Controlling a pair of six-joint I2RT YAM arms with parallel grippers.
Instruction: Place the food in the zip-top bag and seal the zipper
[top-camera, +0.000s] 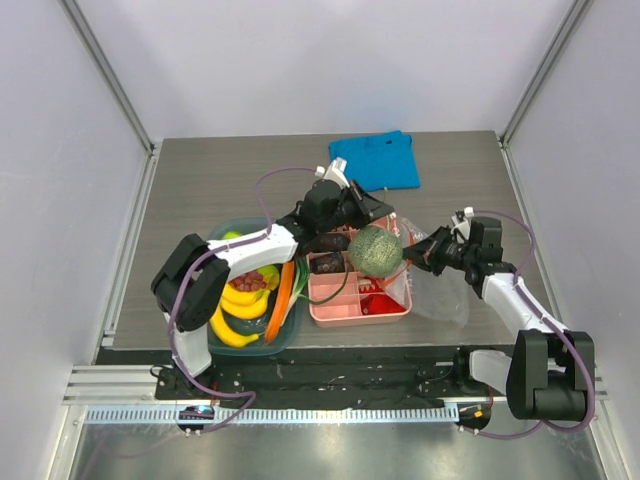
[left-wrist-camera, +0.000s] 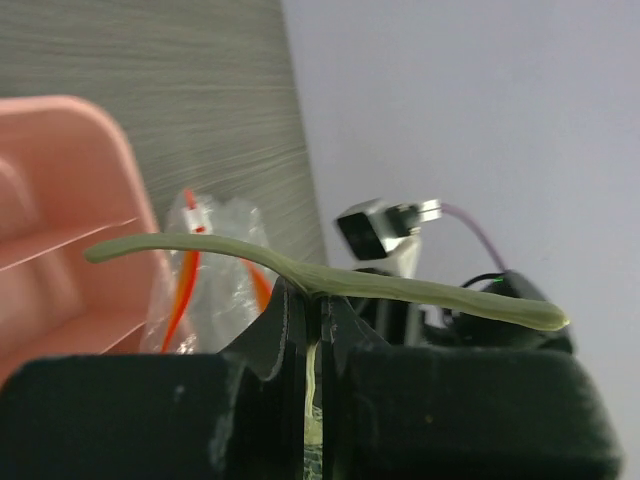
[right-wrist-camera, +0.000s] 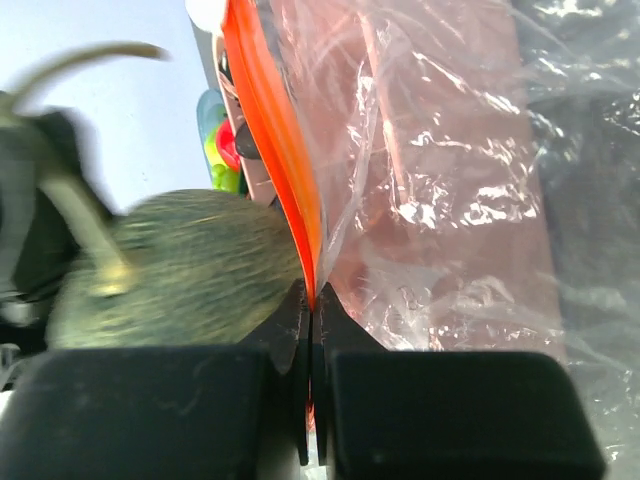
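My left gripper (top-camera: 376, 208) is shut on the pale green stem (left-wrist-camera: 420, 290) of a round, green speckled melon (top-camera: 376, 250), which hangs just below it over the pink compartment tray (top-camera: 355, 312), beside the bag mouth. My right gripper (top-camera: 410, 252) is shut at the orange zipper edge (right-wrist-camera: 270, 110) of the clear zip top bag (top-camera: 440, 295); in the right wrist view the edge runs between its fingertips. The bag droops to the right of the tray. The blurred melon is close left of the right fingers in that view; none of it is inside the bag.
A bowl (top-camera: 255, 343) of bananas, grapes, a carrot and greens stands at the left, partly under the left arm. The pink tray holds several dark and red items. A blue folded cloth (top-camera: 390, 160) lies at the back. The far left of the table is clear.
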